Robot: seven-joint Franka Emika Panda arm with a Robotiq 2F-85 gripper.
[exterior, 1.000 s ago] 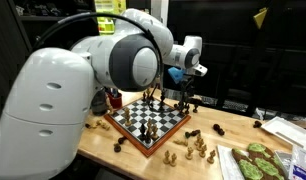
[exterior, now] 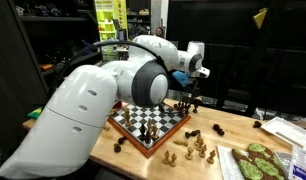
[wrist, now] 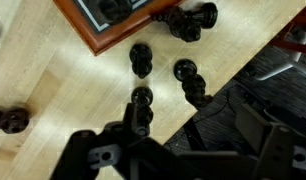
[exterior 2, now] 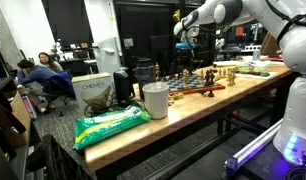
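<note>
In the wrist view my gripper stands open above the table, with no piece held between its fingers. Ahead of it, dark chess pieces stand or lie near the table edge: one piece [wrist: 193, 85] by the edge, another piece [wrist: 143, 108] by the left finger, and a third [wrist: 141, 60] close to the board. The wooden-framed chessboard [wrist: 111, 35] enters from the top, a dark piece [wrist: 115, 10] on its corner. In exterior view 1 the chessboard [exterior: 141, 127] lies left of the gripper, whose fingers are hard to make out among dark pieces.
Light pieces [exterior: 188, 153] stand in front of the board. To the right are a white tray [exterior: 288, 132] and a green-and-brown patterned item [exterior: 255, 165]. A green bag [exterior 2: 111, 127] and a coffee maker [exterior 2: 146, 72] occupy the table's other end. Past the edge the floor [wrist: 238, 110] shows.
The arm has stretched farther out across the board, its forearm sinking lower in the view. The gripper end has shifted slightly right. Pieces on the table appear unmoved.
</note>
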